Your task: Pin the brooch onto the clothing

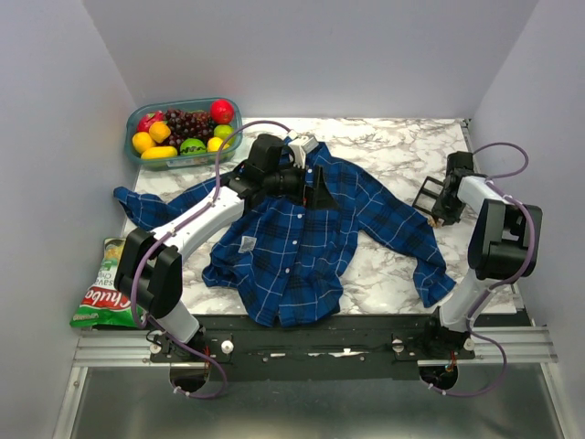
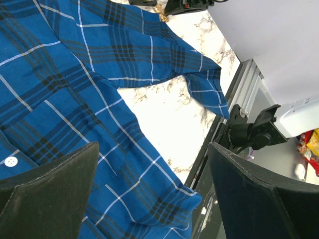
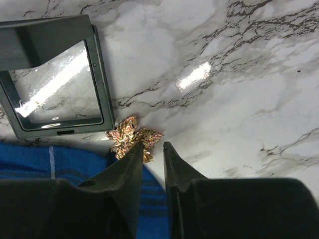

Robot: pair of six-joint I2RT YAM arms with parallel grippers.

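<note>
The brooch, a gold butterfly-like piece (image 3: pixel 123 133), lies on the marble by the shirt sleeve, just below the corner of the dark case. My right gripper is partly open over it, a narrow gap between its fingertips. The left finger covers some of the brooch, and a wing shows in the gap; whether the fingers touch it I cannot tell. The blue plaid shirt (image 1: pixel 279 251) lies spread across the table, its sleeve (image 1: pixel 402 233) reaching right. Above the shirt's chest, my left gripper stands wide open with nothing between its fingers.
A dark-framed case with a clear panel (image 3: pixel 105 99) sits close beside the brooch. The fruit basket (image 1: pixel 196 163) stands at the back left, with a snack bag (image 1: pixel 101 288) at the front left. Bare marble (image 3: pixel 239 114) lies right of the brooch.
</note>
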